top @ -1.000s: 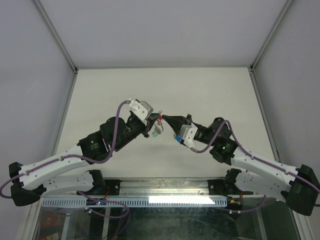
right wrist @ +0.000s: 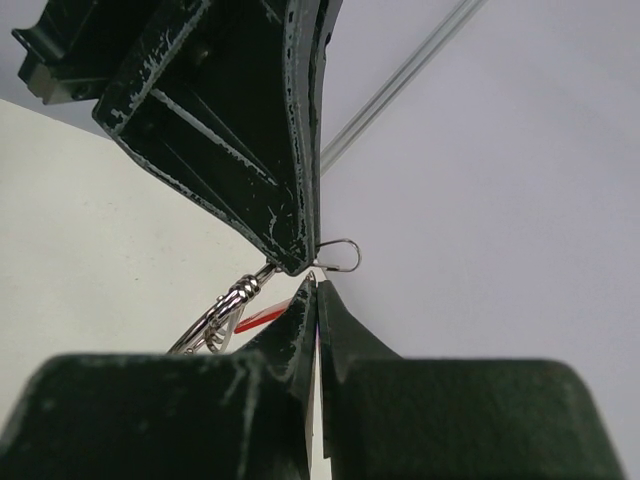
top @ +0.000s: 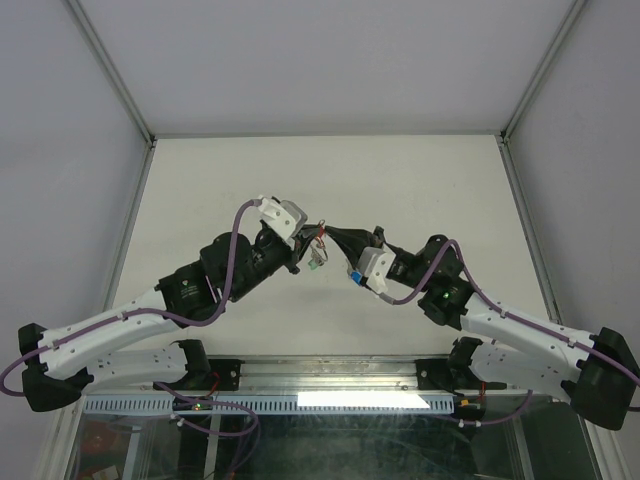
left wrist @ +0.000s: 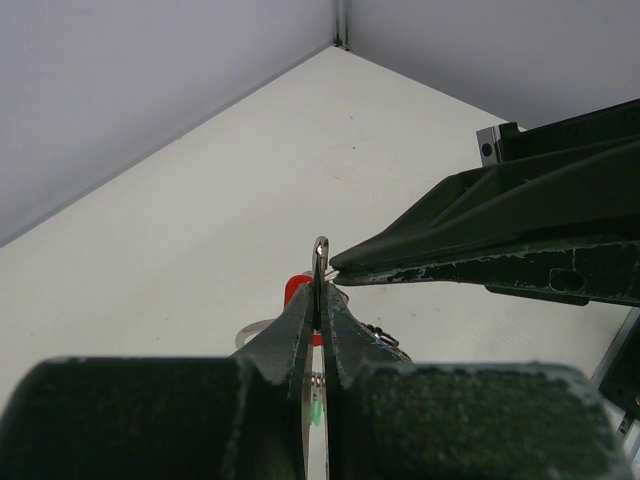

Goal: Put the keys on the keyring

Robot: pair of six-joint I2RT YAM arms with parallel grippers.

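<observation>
My left gripper is shut on a silver wire keyring point(left wrist: 321, 255); its bent end sticks out beyond the fingertips. In the right wrist view, the ring's coiled part point(right wrist: 240, 290) emerges on the other side of the left fingers point(right wrist: 285, 225). A red key point(left wrist: 297, 287) and a green piece point(left wrist: 316, 410) hang below, partly hidden by the fingers. From the right, my right gripper point(top: 329, 231) is shut with its tips at the ring. A thin bit of metal point(left wrist: 332, 273) shows there; whether it is gripped is unclear.
Both arms meet above the middle of the white table point(top: 400, 190). The table around them is bare, with grey walls point(top: 330, 65) behind and at the sides. A metal rail point(top: 320, 370) runs along the front.
The hanging keys have swung slightly to the right below the ring. Both arms look nearly still, and both grippers stay shut.
</observation>
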